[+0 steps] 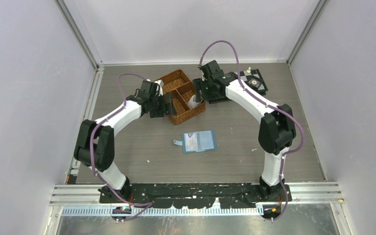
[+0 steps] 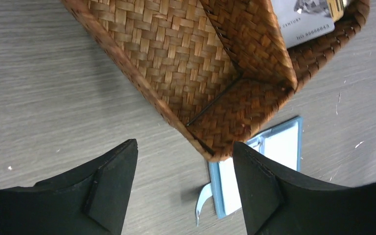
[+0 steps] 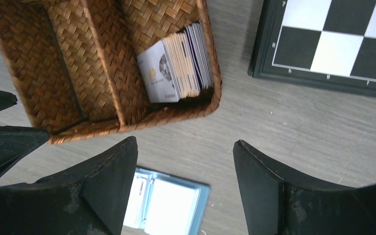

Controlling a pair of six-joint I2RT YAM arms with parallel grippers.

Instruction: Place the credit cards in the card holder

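Observation:
The blue-edged card holder (image 1: 206, 140) lies spread open on the table, with a card (image 1: 191, 142) showing in its left half in the top view. A stack of credit cards (image 3: 159, 73) leans inside one compartment of the woven basket (image 1: 188, 114). Over the basket's left edge, my left gripper is open and empty. My right gripper hovers by the basket's right side in the top view, also open with nothing between its fingers. In the left wrist view the front card (image 2: 301, 22) of the stack shows.
A black-and-white chessboard (image 3: 336, 39) lies right of the basket, partly hidden behind the right arm in the top view. The two grippers are close together above the basket. Bare table (image 1: 235, 166) surrounds the holder.

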